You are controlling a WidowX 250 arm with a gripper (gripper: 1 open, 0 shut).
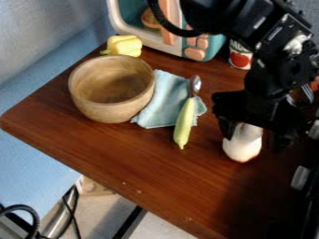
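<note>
My black gripper (253,119) hangs low at the right of the table, its fingers around the upper part of a white, pear-shaped object (242,145) standing on the wood. The gripper hides the object's top, and whether the fingers touch it I cannot tell.
A wooden bowl (112,101) stands left on the table (137,163), beside a teal cloth (159,108) with a spoon with pale green handle (184,123) on it. A yellow object (122,44), a toy microwave (200,47) and a can (241,58) are at the back. The front is clear.
</note>
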